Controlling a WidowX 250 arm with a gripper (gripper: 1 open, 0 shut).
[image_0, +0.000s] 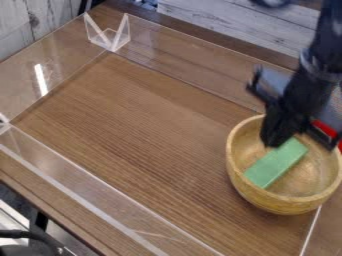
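Note:
A yellow bowl (270, 200) at the lower right holds a green block (277, 163). The dark gripper (278, 105) is blurred above the bowl and its far side; whether anything is between its fingers is unclear in this view.
A red object (327, 135) is partly visible behind the bowl at the right edge. A small clear acrylic item (107, 32) stands at the back left. The wooden table (120, 130) is clear across the middle and left.

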